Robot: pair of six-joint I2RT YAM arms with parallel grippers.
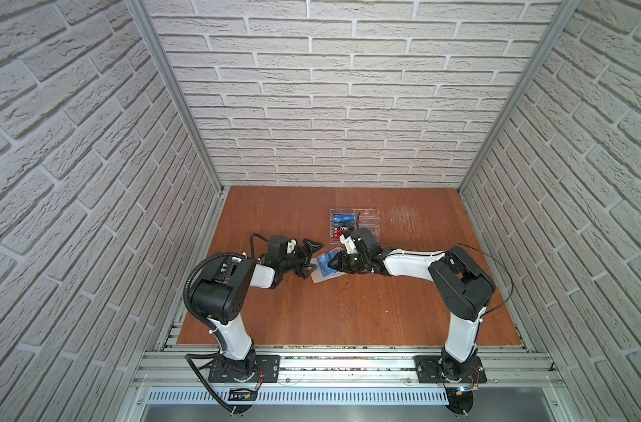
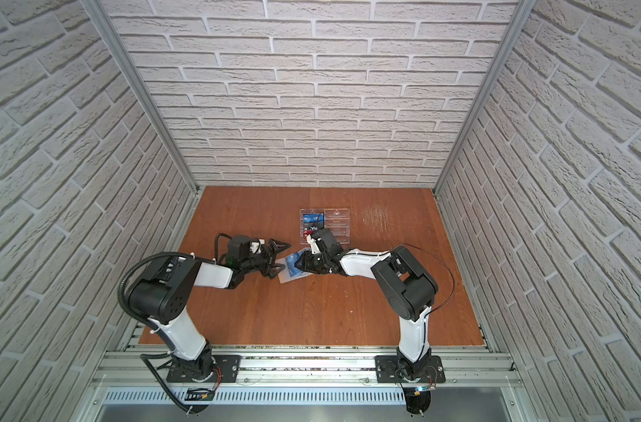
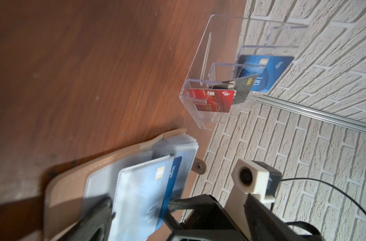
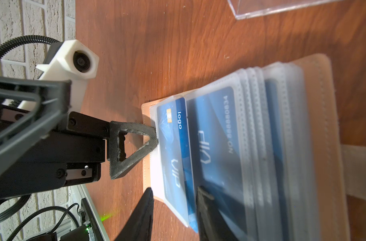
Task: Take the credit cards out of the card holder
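The card holder (image 4: 323,92), a tan booklet with clear sleeves, lies opened on the table. On its left side a blue card (image 4: 183,138) sits in a clear sleeve, with its inner edge sticking out. Another blue VIP card (image 4: 221,132) shows in the sleeves to the right. My right gripper is open above the holder, one fingertip to each side of the protruding edge. From the left my open left gripper (image 1: 316,256) reaches the holder; one of its fingers (image 4: 144,146) is by the sleeve's outer edge, contact unclear.
Behind the holder stands a clear rack (image 3: 197,66). It holds a blue card (image 3: 267,72), a dark card (image 3: 243,90) and a red card (image 3: 215,102). The right side of the table is clear.
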